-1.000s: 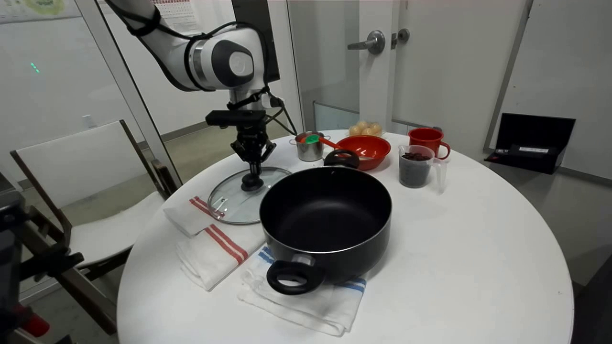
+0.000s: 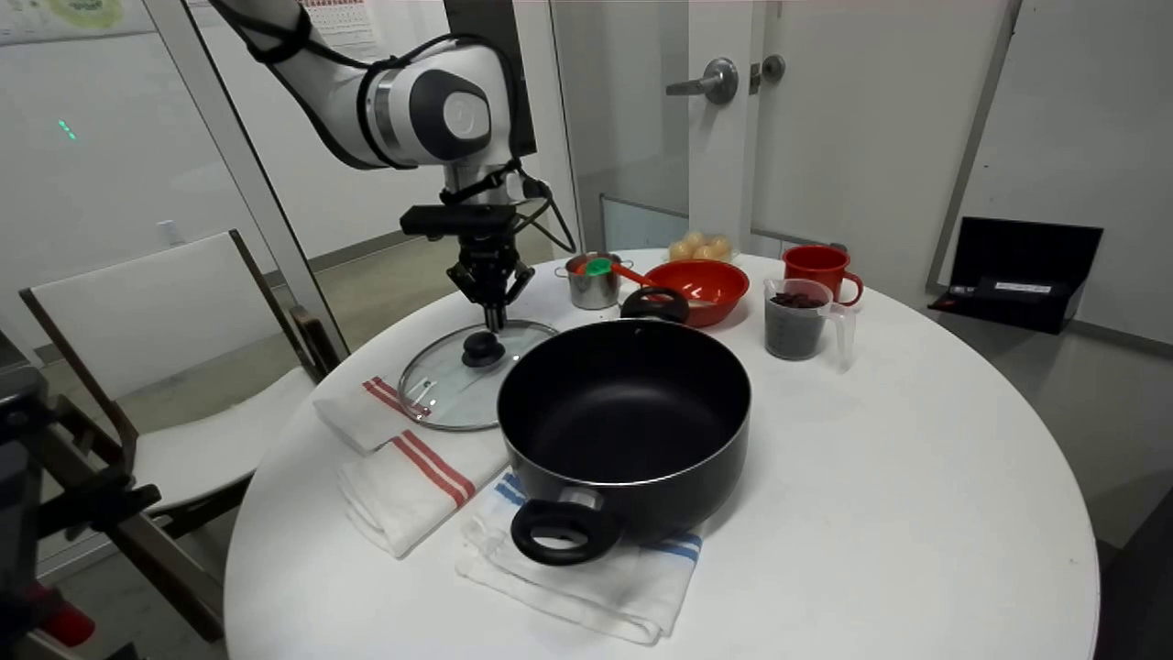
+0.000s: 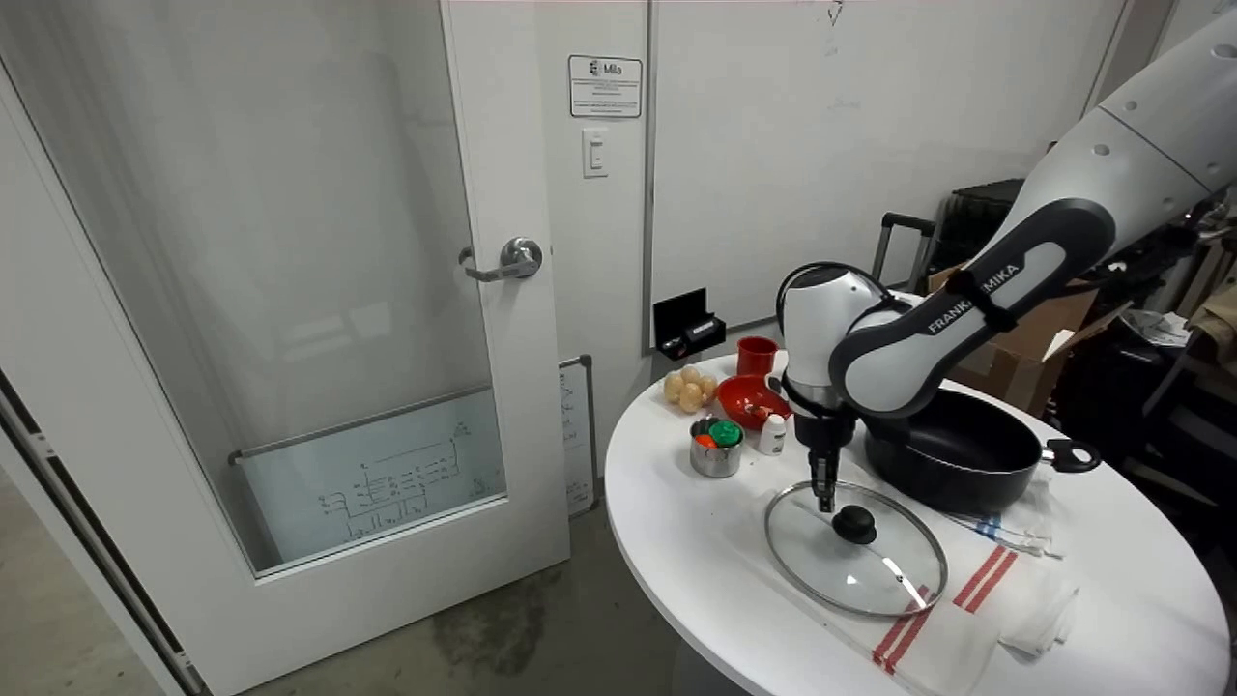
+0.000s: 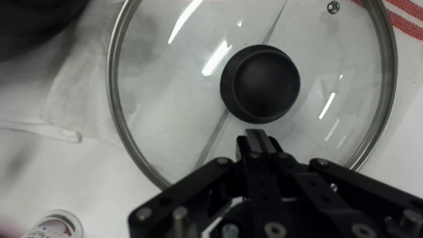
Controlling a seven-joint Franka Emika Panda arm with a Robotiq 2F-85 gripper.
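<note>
A round glass lid (image 2: 456, 385) with a steel rim lies on the table, partly over a white towel with red stripes (image 2: 434, 467). Its black knob (image 4: 260, 84) points up. My gripper is shut, nothing showing between its fingers, and its tips stand just beside the knob, over the glass. In the second exterior view the gripper (image 3: 824, 508) hangs to the left of the knob (image 3: 854, 524), apart from it. An empty black pot (image 2: 627, 407) sits next to the lid on a blue-striped towel (image 2: 594, 594).
Behind the pot are a small steel pot (image 2: 594, 288), a red bowl (image 2: 704, 288), a measuring cup (image 2: 796, 324) with dark contents and a red mug (image 2: 816, 266). A white bottle (image 3: 772, 435) stands near the steel pot. The table's right side (image 2: 902, 495) is clear.
My gripper has risen slightly and shifted right in exterior view 1, away from the knob. The lid and pot have not moved.
</note>
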